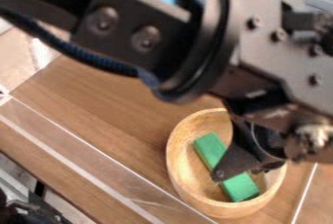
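A round light wooden bowl (185,174) sits on the wooden table at the lower right, with a green rectangular block (208,149) lying inside it. My gripper (235,160) hangs over the bowl from the upper right, its dark fingers in front of part of the block. It looks shut, and whether anything is between the fingertips is hard to see. The arm covers much of the upper view.
The wooden tabletop (97,121) is clear left of the bowl. A pale strip runs diagonally along its near left part, with dark clutter beyond the edge at the lower left.
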